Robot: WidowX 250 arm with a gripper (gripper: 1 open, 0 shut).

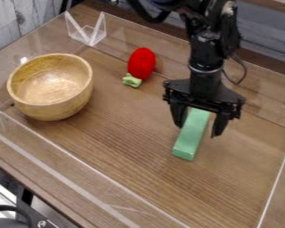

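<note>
A green rectangular block (pixel 189 142) lies on the wooden table, right of centre. My black gripper (pixel 202 109) is over the far end of the block, open, its two fingers spread to either side of it. Whether the fingertips touch the block or the table I cannot tell.
A tan bowl (pixel 50 86) stands at the left. A red object (pixel 142 64) with a small green piece (pixel 132 80) beside it lies at the back. A clear plastic item (pixel 85 27) is at the back left. The table's front and right are clear.
</note>
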